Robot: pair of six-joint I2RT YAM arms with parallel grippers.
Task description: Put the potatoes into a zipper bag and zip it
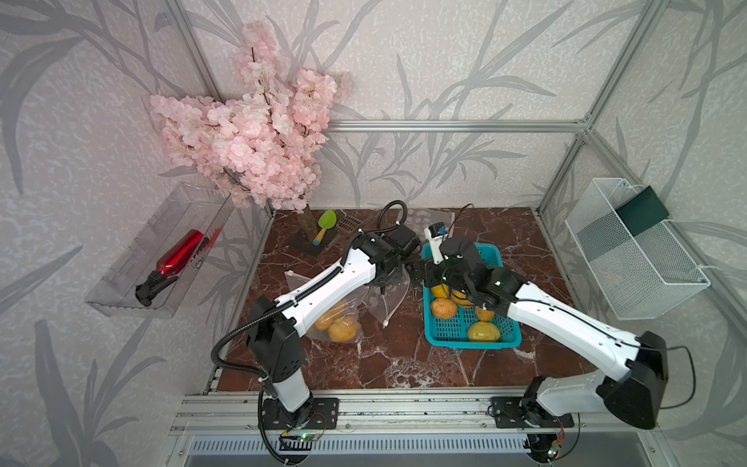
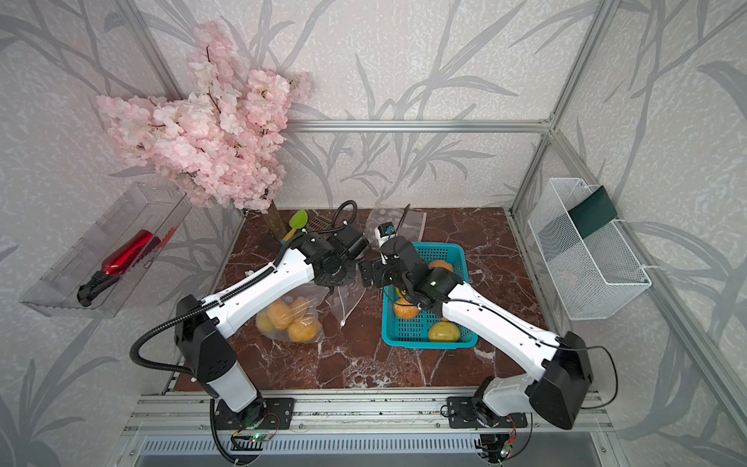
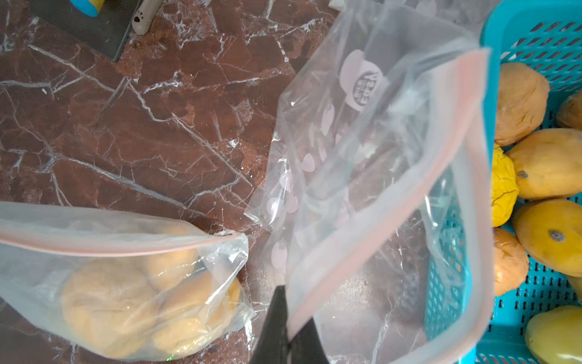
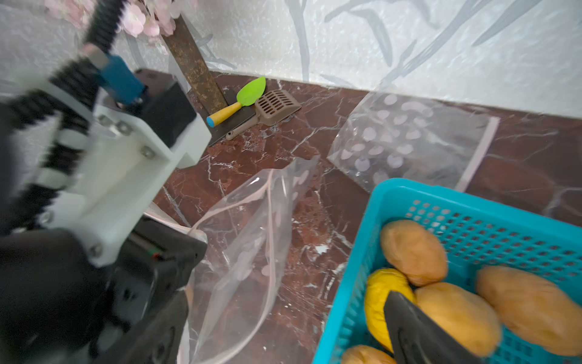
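Note:
A clear bag (image 3: 327,157) with a pink zip strip hangs with its mouth partly spread. My left gripper is shut on the rim of that bag. Open, my right gripper has nothing between its fingers, spread above the gap between the hanging bag and the blue basket (image 4: 357,261). Several potatoes (image 4: 415,248) lie in the basket, among them a brown one and a yellow one. A second bag (image 3: 36,273), holding several potatoes (image 3: 109,303), rests on the table at front left; I cannot tell whether its zip is closed.
A flat, empty bag (image 4: 412,139) lies behind the basket. At back left are a green scoop (image 4: 251,91) and a slotted brown scoop (image 4: 277,106). Both arms' wrists are close together over the middle of the table.

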